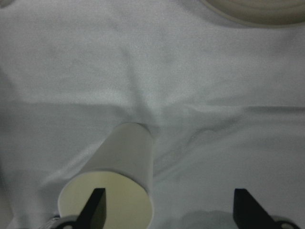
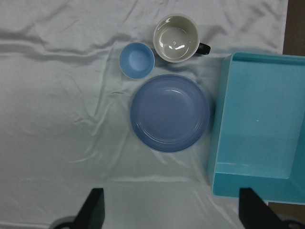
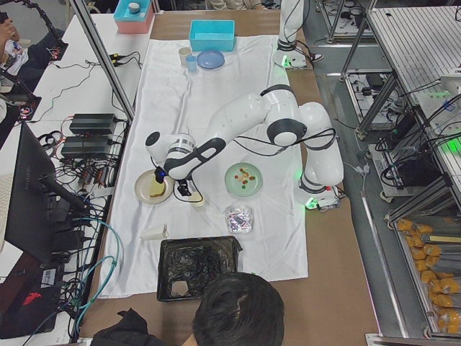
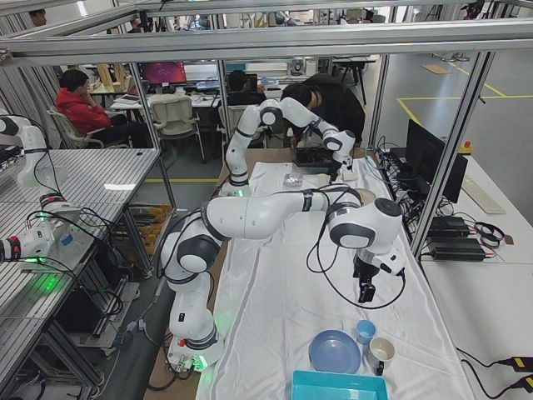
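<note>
My left gripper stands open just over a white paper cup with a pale-yellow inside, standing upright on the white cloth; one finger overlaps it in the left wrist view. In the camera left view, a beige plate (image 3: 144,189) holds a yellow piece, and a green plate (image 3: 243,187) holds several small pieces. My right gripper is open and empty, high over the far end with a blue plate (image 2: 169,112), blue cup (image 2: 136,61), mug (image 2: 174,40) and turquoise bin (image 2: 257,119).
A black-lined tray (image 3: 198,259) sits at the near edge, beside a clear bag (image 3: 238,219) of small items. A person's head (image 3: 238,317) is at the near side. Monitors and cables line the left. Open cloth lies in the middle.
</note>
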